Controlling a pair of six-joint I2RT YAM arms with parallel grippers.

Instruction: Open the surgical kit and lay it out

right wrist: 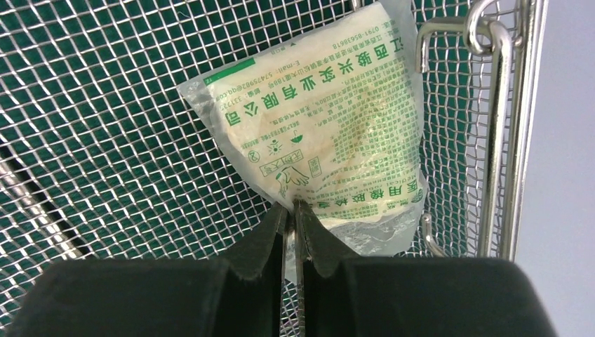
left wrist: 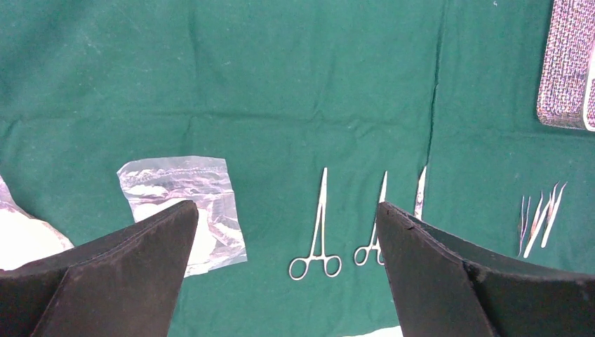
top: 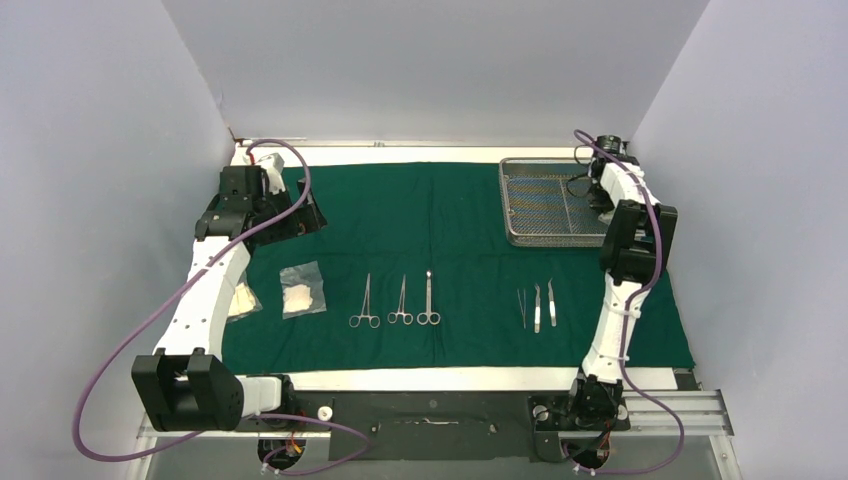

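Observation:
In the right wrist view a clear packet with green Chinese print [right wrist: 330, 126] lies over the wire mesh of the basket [right wrist: 133, 175]. My right gripper is shut on the packet's lower left edge, and the plastic is creased between the fingertips. From above, the right arm hides most of that packet inside the mesh basket [top: 505, 205]. My left gripper is open above the green cloth [left wrist: 266, 91], nothing between its fingers. Below it show a clear bag with white contents [left wrist: 186, 210] and a pair of ring-handled forceps [left wrist: 319, 228].
Three ring-handled instruments lie in a row at the cloth's front middle. Several tweezers [top: 537, 308] lie front right. Another bag [top: 243, 298] sits far left, partly behind the left arm. The cloth's back middle is bare.

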